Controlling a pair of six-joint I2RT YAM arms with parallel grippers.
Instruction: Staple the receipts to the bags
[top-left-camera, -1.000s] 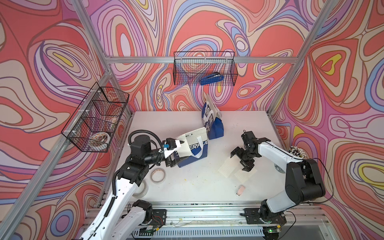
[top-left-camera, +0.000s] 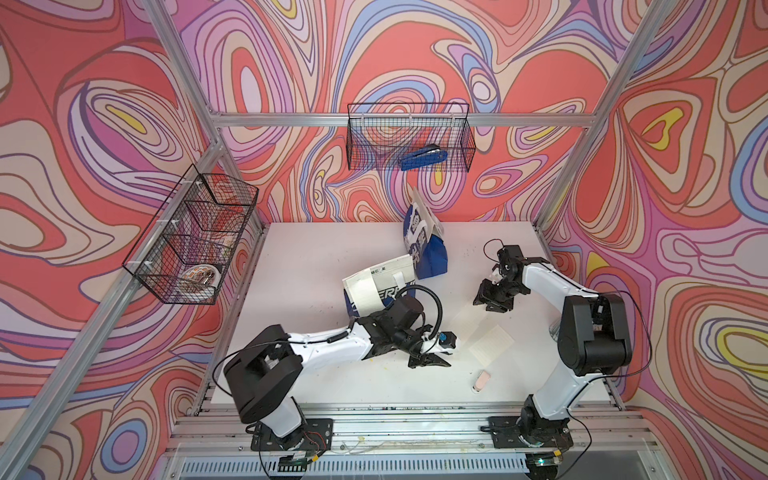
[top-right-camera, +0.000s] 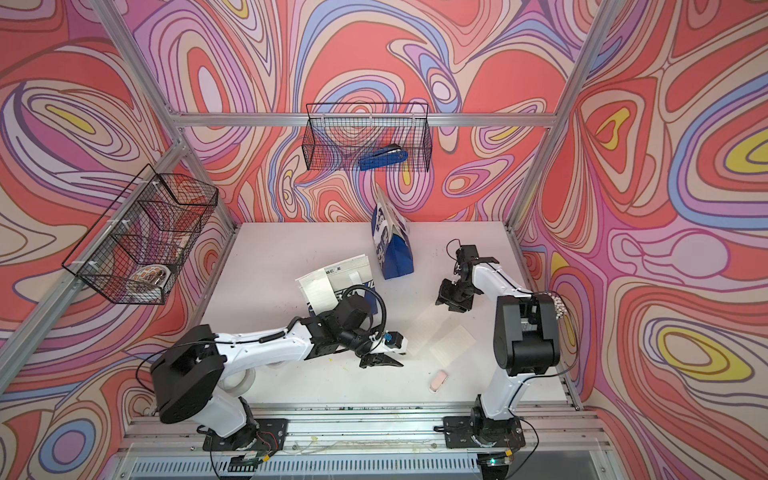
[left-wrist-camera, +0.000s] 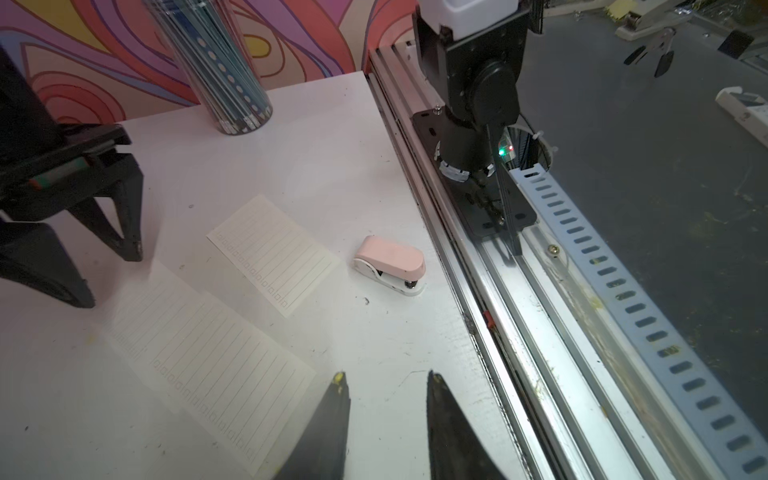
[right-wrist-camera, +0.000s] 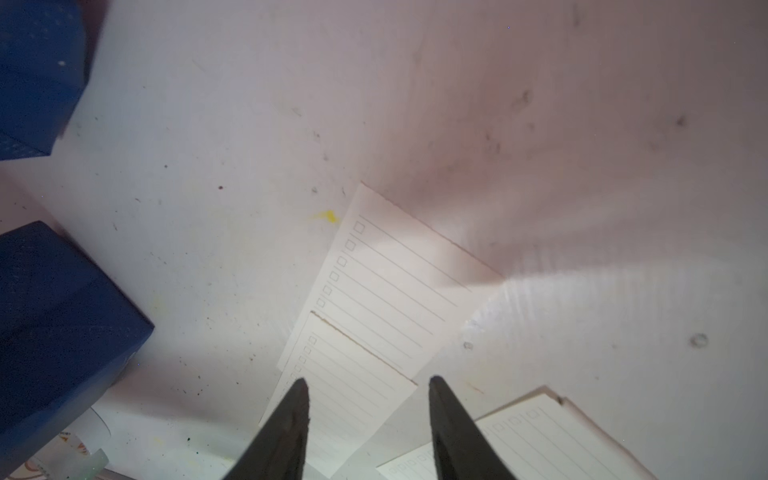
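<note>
A pink and white stapler (top-left-camera: 481, 381) (left-wrist-camera: 392, 260) lies near the table's front edge. Lined receipts lie flat behind it: one by itself (left-wrist-camera: 272, 254), and two that overlap (right-wrist-camera: 400, 276). The nearer blue and white bag (top-left-camera: 393, 276) stands left of centre, a pale blank sheet (top-left-camera: 365, 296) against its top edge; my left arm hides its lower part. Farther back stands the other bag (top-left-camera: 432, 254). My left gripper (top-left-camera: 448, 353) is over the table left of the stapler, open and empty. Open too, my right gripper (top-left-camera: 489, 304) hovers above the overlapping receipts.
A clear cup of thin sticks (left-wrist-camera: 224, 88) stands at the right edge. Tape rolls (top-right-camera: 240, 380) lie at front left, partly covered by the left arm. A blue stapler-like item (top-left-camera: 422, 157) sits in the back wire basket. The back right table is free.
My left gripper has swung from the near bag rightward, towards the stapler's side of the table. My right gripper shifted a little farther back. The pale sheet stays on the near bag.
</note>
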